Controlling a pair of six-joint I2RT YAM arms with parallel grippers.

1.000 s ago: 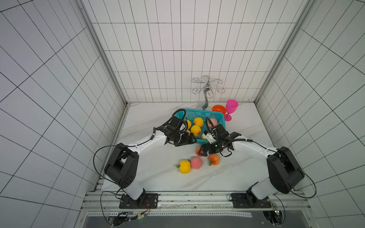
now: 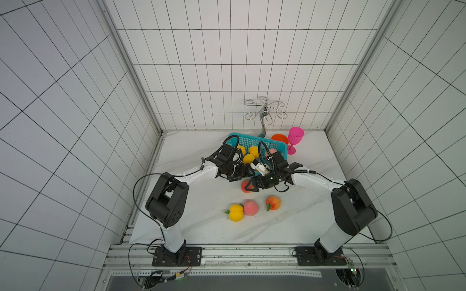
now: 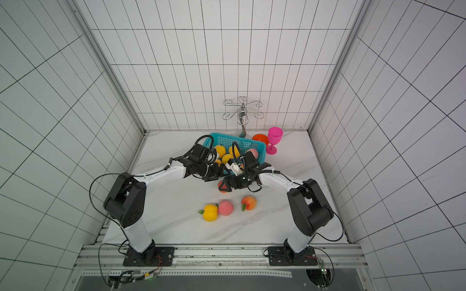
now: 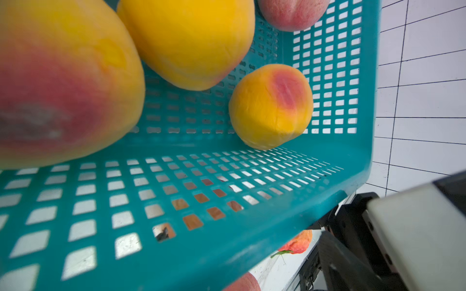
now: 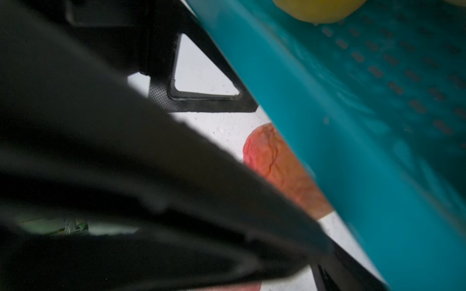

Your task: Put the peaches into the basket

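The teal basket [image 2: 252, 136] stands at the back middle, holding several yellow peaches [image 4: 271, 106] and a pink one [image 4: 293, 10]. Just outside its front wall lies a reddish peach [image 5: 264, 152], partly hidden by my right gripper [image 2: 251, 184]. That gripper is open, one of its fingers [image 5: 208, 104] close against the basket's side. My left gripper [image 2: 248, 170] is open at the basket's front edge, its fingers mostly out of the left wrist view. Nearer the front are a pink peach [image 2: 250, 207] and an orange peach with a green leaf [image 2: 273, 202].
A yellow peach with a green leaf [image 2: 236, 212] touches the pink peach on its left. Behind the basket stand a metal rack [image 2: 264, 112], an orange bowl [image 2: 279, 138] and a pink goblet [image 2: 295, 135]. Bare tabletop lies on both sides and in front.
The basket has shifted toward the back wall and turned slightly. Both grippers have moved back, the right one also leftward. The reddish peach now lies farther left and back.
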